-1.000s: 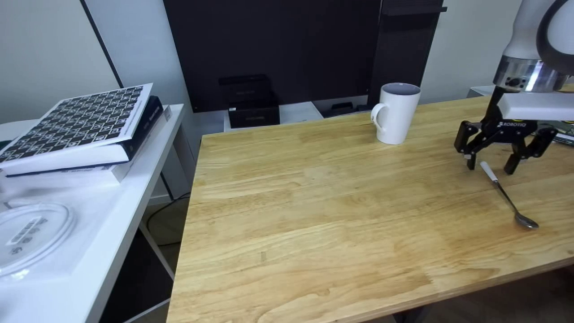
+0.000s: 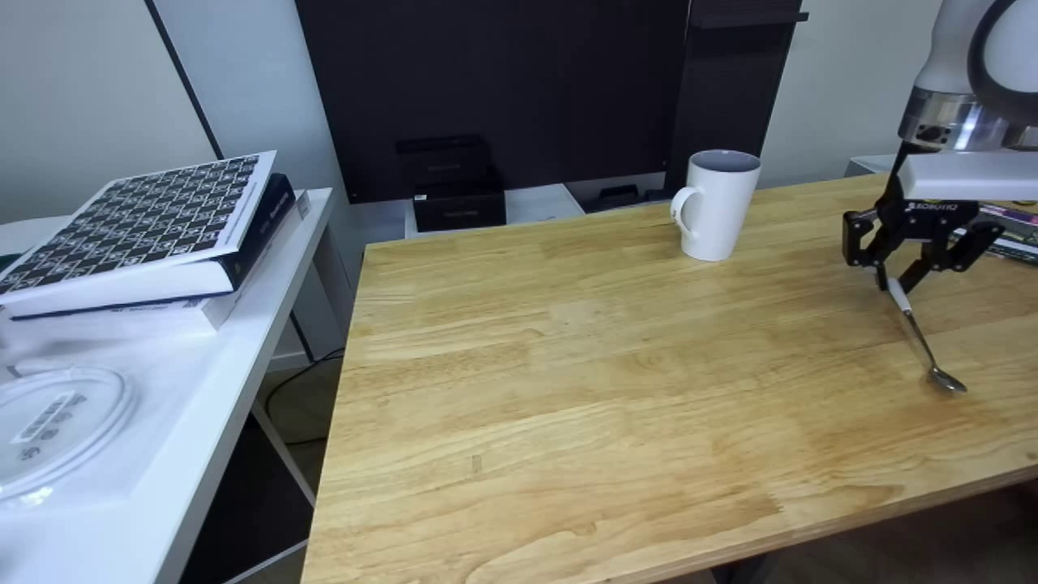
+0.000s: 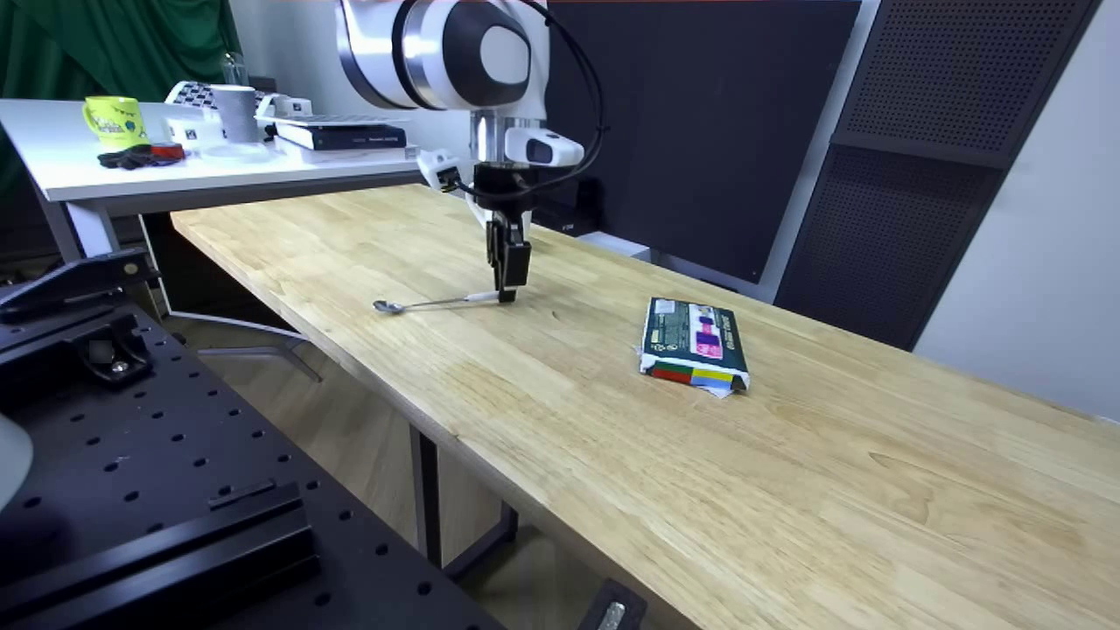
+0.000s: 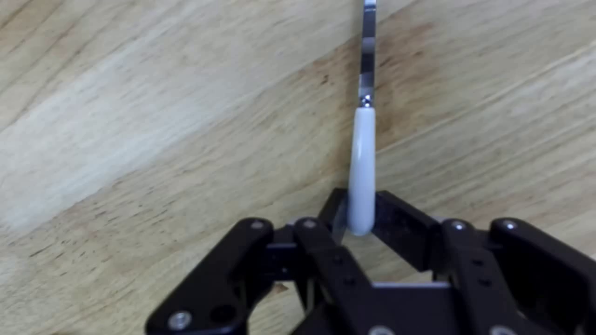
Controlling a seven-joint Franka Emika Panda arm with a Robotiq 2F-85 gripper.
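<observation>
A spoon with a white handle (image 4: 363, 150) and a thin metal stem runs up from between my fingers in the wrist view. My gripper is shut on the end of that handle, one black pad on each side. In exterior view 1 the gripper (image 2: 893, 282) is low over the right part of the table, with the spoon's bowl (image 2: 945, 380) pointing to the front. From the other side, the spoon's bowl (image 3: 388, 306) appears close to the wooden surface; whether it touches cannot be told. A white mug (image 2: 718, 206) stands upright by the table's back edge.
A dark green box (image 3: 693, 341) lies on the table on the other side of the arm. The wooden tabletop (image 2: 545, 389) is bare left of the gripper except for the white mug. A white side table (image 2: 185, 389) with books stands beyond the left edge.
The fingers were apart around the handle end and are now closed on it. The gripper has risen slightly, and the spoon has shifted a little up in the view, its handle end also to the right.
</observation>
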